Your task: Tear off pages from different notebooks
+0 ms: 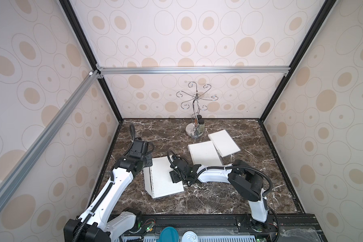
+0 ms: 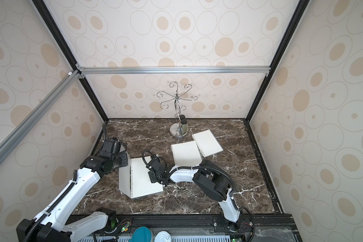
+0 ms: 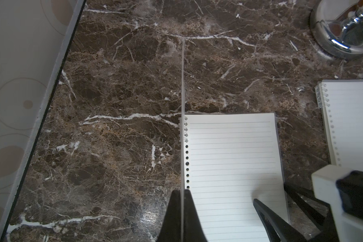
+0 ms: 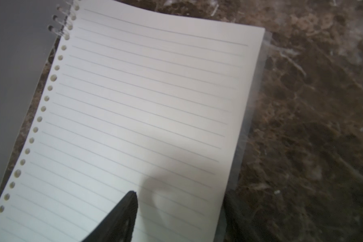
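Observation:
A lined spiral notebook (image 1: 165, 181) lies in front of the arms, its grey cover (image 2: 125, 175) raised at the left side. My left gripper is shut on that cover, which appears edge-on as a thin line in the left wrist view. From the right, my right gripper reaches over the notebook's right edge with its fingers apart. One of its fingers (image 4: 123, 217) is over the lined page (image 4: 141, 104); the other is at the page's right edge. No paper is visibly pinched there, and whether the fingers touch the page is unclear.
Two more notebooks with blank-looking pages, one nearer (image 1: 204, 153) and one farther right (image 1: 224, 142), lie behind the right arm and overlap or touch. A metal stand (image 1: 194, 129) with small jars (image 1: 200, 122) rises at the back. The right side of the table is otherwise bare.

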